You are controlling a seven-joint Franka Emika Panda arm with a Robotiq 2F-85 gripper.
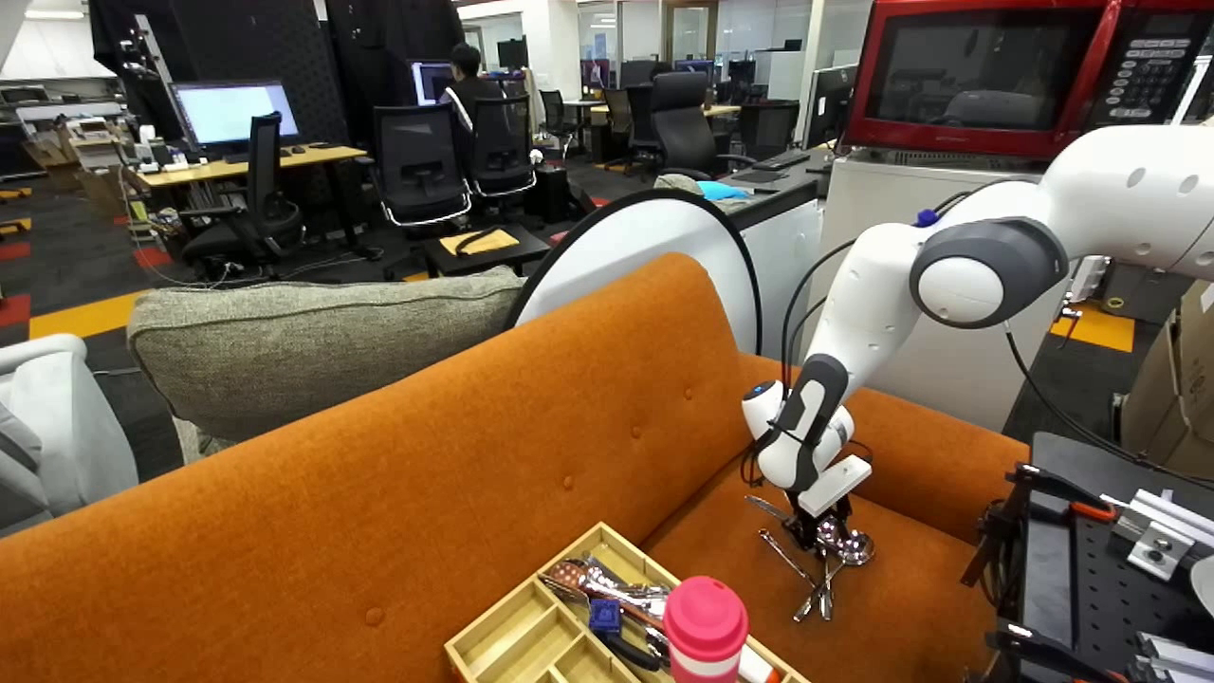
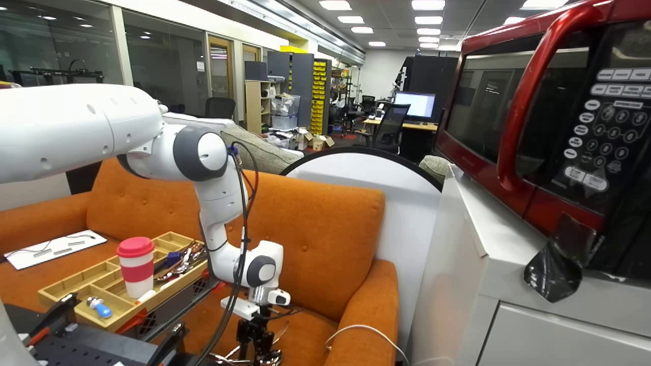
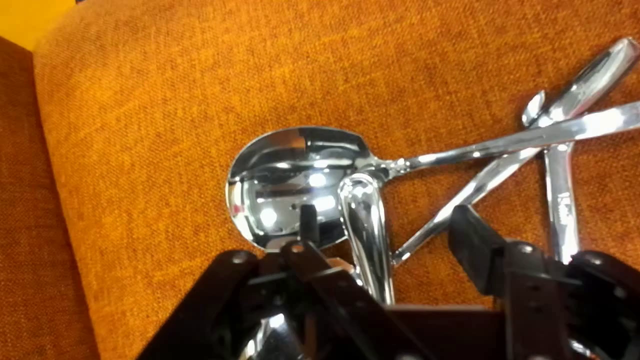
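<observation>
Several shiny metal utensils lie crossed on the orange sofa seat. In the wrist view a ladle (image 3: 279,186) rests bowl-up at left centre, its long handle (image 3: 510,144) crossing other pieces at right. My gripper is part open low over the pile. A rounded metal handle (image 3: 367,231) lies between its fingers, overlapping the ladle's neck, with room beside it; its lower part is hidden by the gripper. Exterior view 1 shows the gripper (image 1: 817,529) pointing down among the utensils, with a round bowl (image 1: 855,548) close on its right.
A wooden divided tray (image 1: 501,632) holds more utensils and a blue object (image 1: 605,617). A pink-lidded cup (image 1: 706,626) stands in it. The sofa backrest (image 1: 535,455) rises behind the gripper, with an armrest (image 1: 922,455) nearby. Open seat surrounds the pile.
</observation>
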